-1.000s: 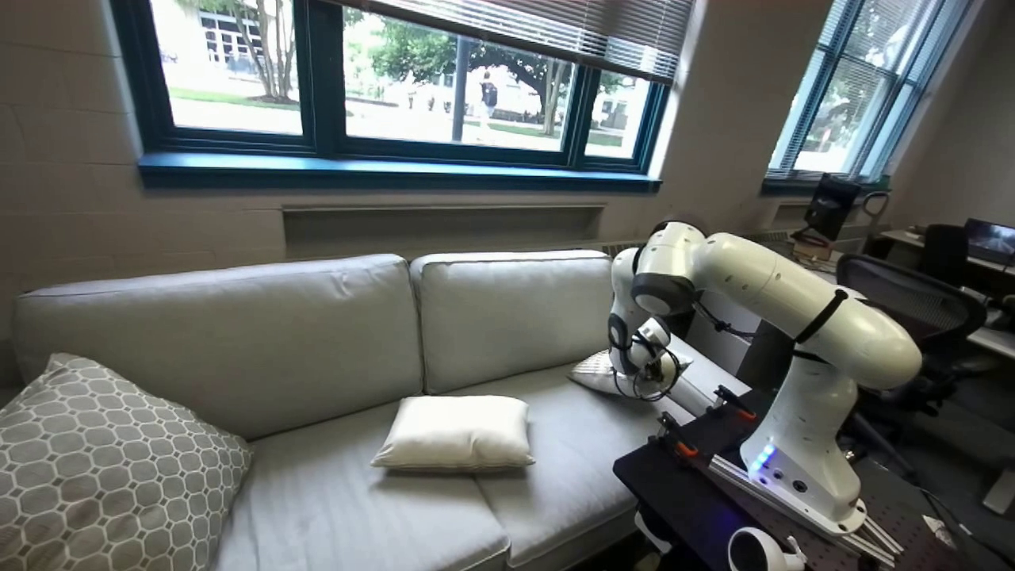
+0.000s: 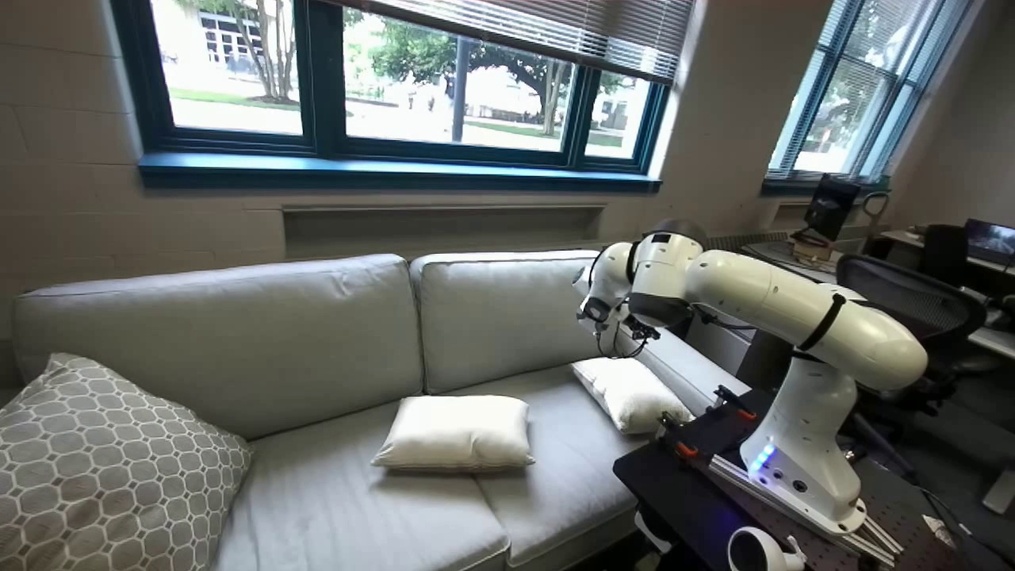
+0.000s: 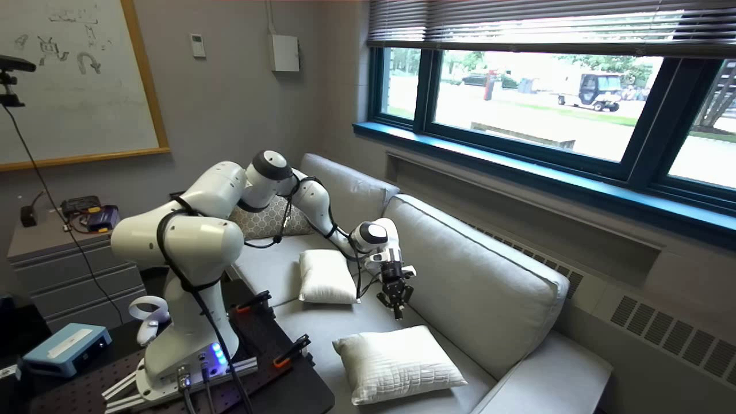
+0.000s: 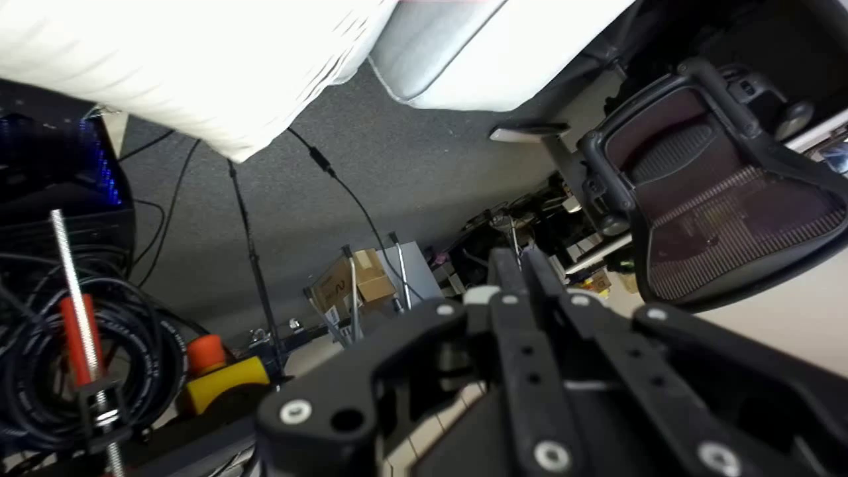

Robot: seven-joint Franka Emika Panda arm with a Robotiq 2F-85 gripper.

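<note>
My gripper (image 3: 398, 310) hangs in the air over the sofa seat, close to the backrest and clear of both small cushions in exterior view 2. Its black fingers (image 4: 521, 350) lie close together in the wrist view; the gripper is shut, and no object shows clearly between the tips. Nearest to the arm base's side of the sofa end is a white cushion (image 3: 400, 362), lying flat by the armrest. Another plain white cushion (image 2: 457, 433) rests on the middle of the seat. The wrist view catches part of a white cushion (image 4: 159, 63) at its upper left.
A patterned grey pillow (image 2: 105, 466) leans at the sofa's far end. The backrest (image 3: 476, 283) rises close beside the gripper. Clamps (image 3: 293, 352) stick up along the black table edge (image 3: 321, 400). Open seat lies between the two white cushions.
The gripper has risen away from the cushion by the armrest and swung toward the backrest, tilting as it went. That cushion is now uncovered. The middle cushion has not moved.
</note>
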